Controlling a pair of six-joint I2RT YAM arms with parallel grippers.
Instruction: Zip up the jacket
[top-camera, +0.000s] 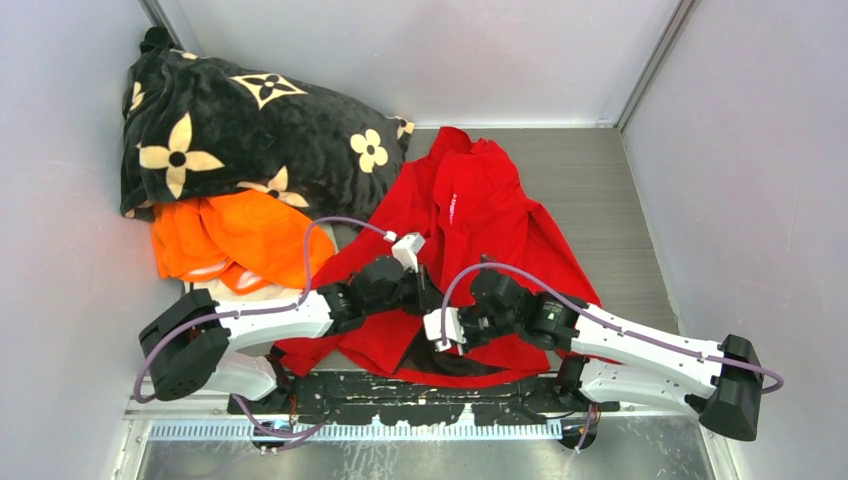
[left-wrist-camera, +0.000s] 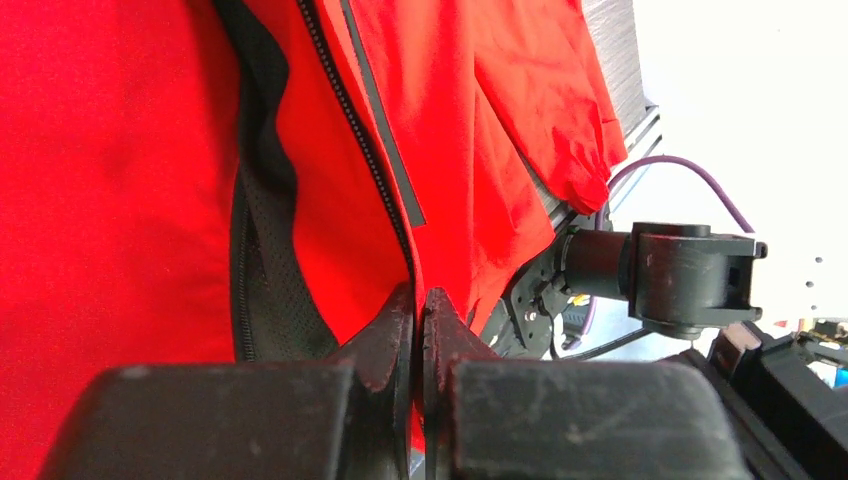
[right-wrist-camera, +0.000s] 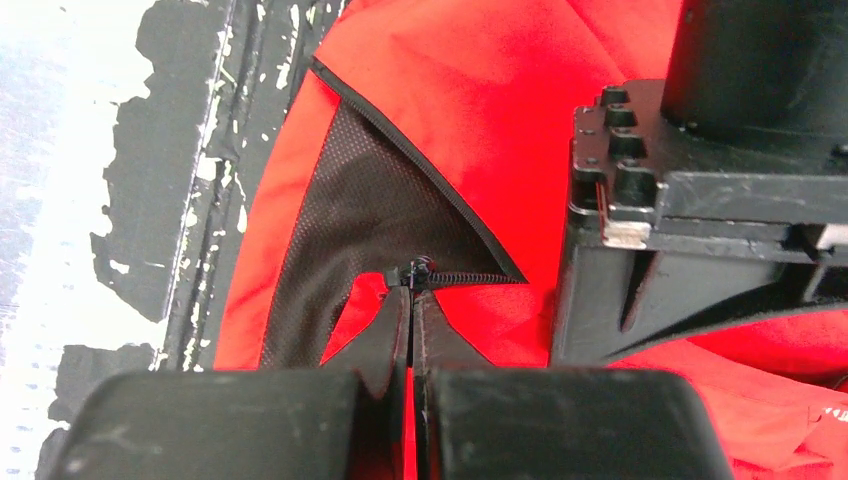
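A red jacket (top-camera: 480, 210) lies spread on the floor, its lower edge toward me. In the left wrist view my left gripper is shut on the jacket's zipper edge (left-wrist-camera: 380, 170), a narrow strip running up between its fingertips. In the right wrist view my right gripper is shut on the small zipper end fitting (right-wrist-camera: 420, 268), beside dark mesh lining (right-wrist-camera: 335, 210). The two grippers are close together over the jacket's lower middle, partly hiding each other in the top view.
A black patterned pillow (top-camera: 230, 130) and orange cloth (top-camera: 240, 240) lie at the left. Walls bound the sides and back. Bare floor (top-camera: 580, 170) shows at the back right. The other arm's housing fills the right wrist view's upper right.
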